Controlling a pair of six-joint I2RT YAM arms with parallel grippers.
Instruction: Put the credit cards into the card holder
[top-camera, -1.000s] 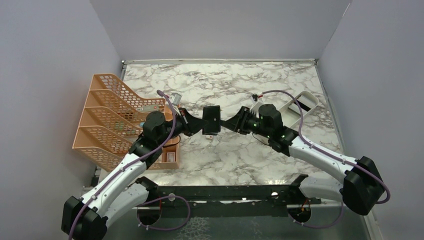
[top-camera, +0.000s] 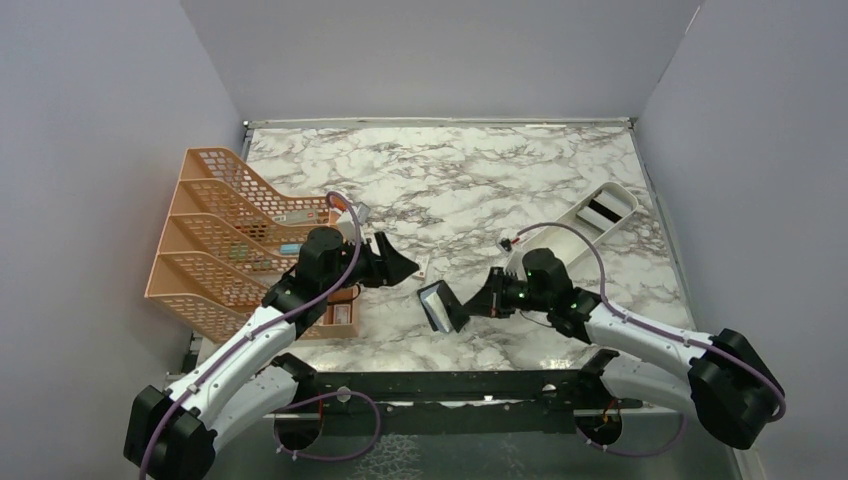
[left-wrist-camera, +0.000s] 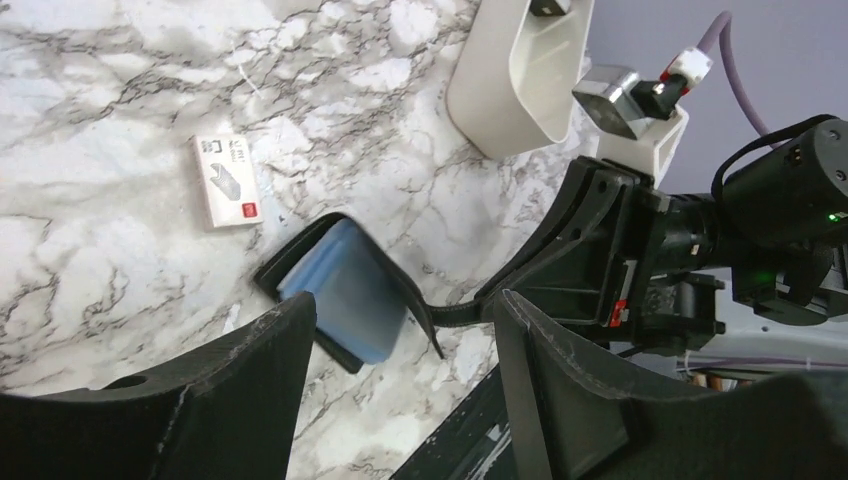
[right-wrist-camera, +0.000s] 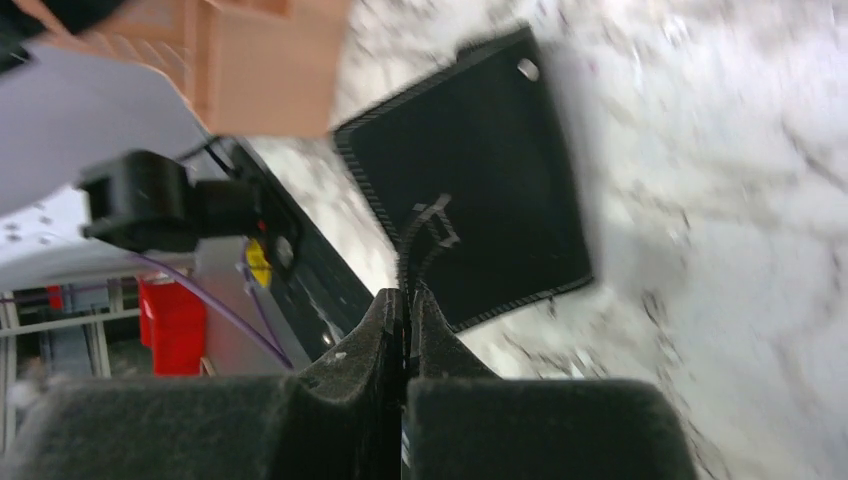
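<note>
The black card holder (top-camera: 436, 305) hangs or rests tilted near the front of the table, partly folded open. Its pale bluish inside (left-wrist-camera: 345, 290) shows in the left wrist view; whether cards sit in it, I cannot tell. My right gripper (top-camera: 467, 311) is shut on the edge of one cover, whose dark outer face (right-wrist-camera: 490, 170) fills the middle of the right wrist view. Up and left of the holder, my left gripper (top-camera: 398, 258) stands open with nothing between its fingers. A small white card-like piece (left-wrist-camera: 227, 180) with a red mark lies flat on the marble beyond the holder.
A tan slotted organizer (top-camera: 215, 240) with several small items stands on the left, close by my left arm. At the right, a white bin (top-camera: 622, 192) holds a black-and-white item, behind my right arm. The back of the marble table (top-camera: 440, 160) is clear.
The holder was upright between both grippers; the left has opened and is apart from it. My right gripper has carried the holder toward the table's front, tilting it open. The white piece is uncovered.
</note>
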